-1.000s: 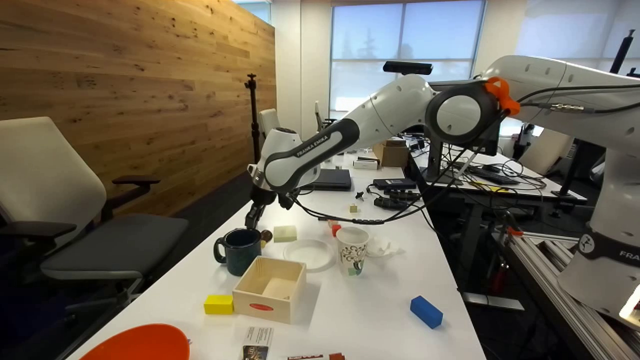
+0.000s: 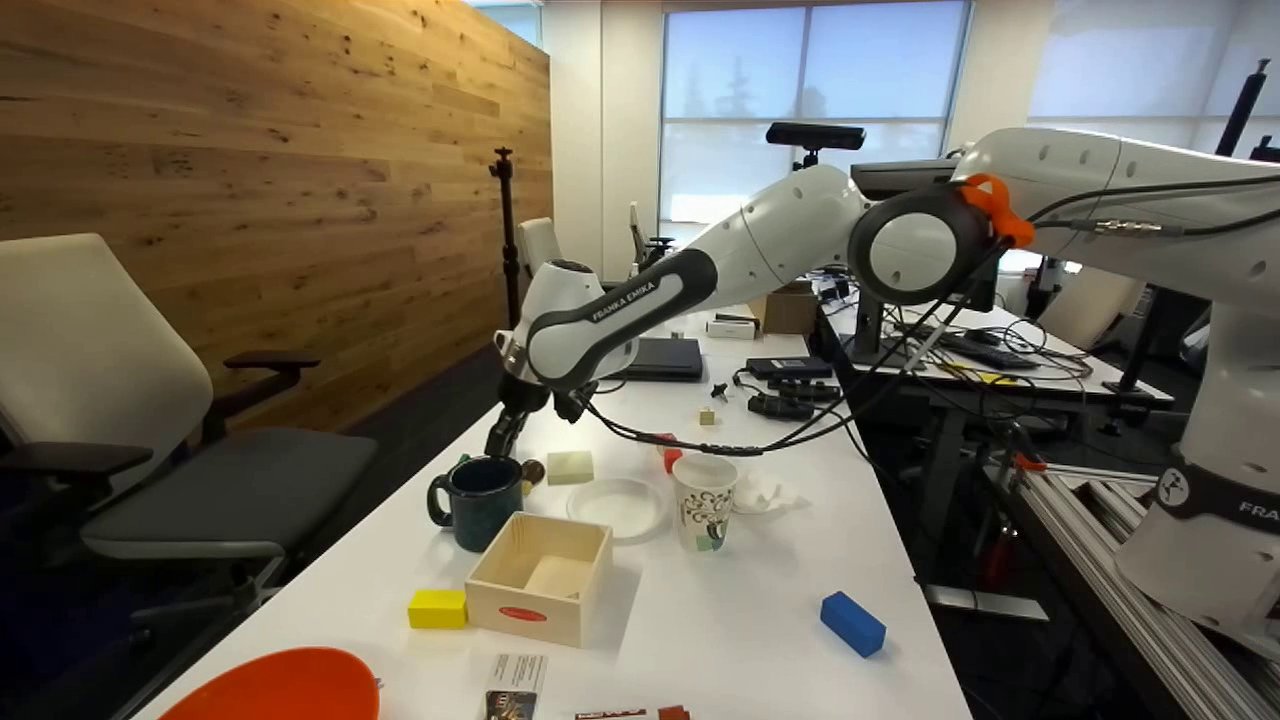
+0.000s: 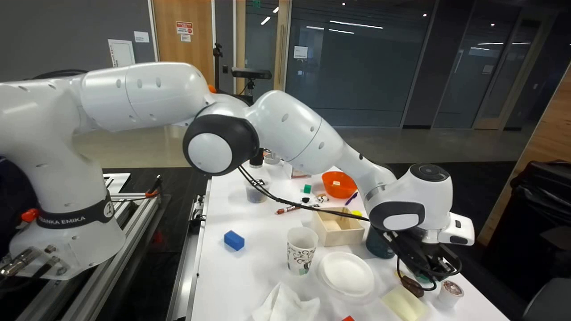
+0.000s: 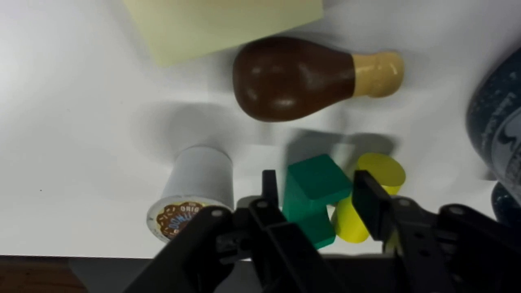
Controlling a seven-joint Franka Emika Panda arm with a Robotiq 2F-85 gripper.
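In the wrist view, my gripper is open around a green block (image 4: 320, 178). A slim gap shows between the left finger and the block. The right finger (image 4: 362, 188) lies over the block's right edge and partly covers a yellow cylinder (image 4: 381, 171) beside it; whether it touches either cannot be told. In exterior view 1 the gripper (image 2: 501, 442) is low behind the dark mug (image 2: 482, 510), which hides the fingertips and the green block.
A brown toy bottle (image 4: 293, 80), a white pod cup (image 4: 202, 176) and a pale yellow block (image 4: 220, 24) lie close around the fingers. The dark mug stands close on the right in the wrist view. A wooden box (image 2: 540, 588), white plate (image 2: 614, 509) and paper cup (image 2: 704, 504) occupy mid-table.
The arm's elbow has dropped slightly, and my gripper has shifted a little left and down behind the mug. The mug, box, plate and paper cup have not moved.
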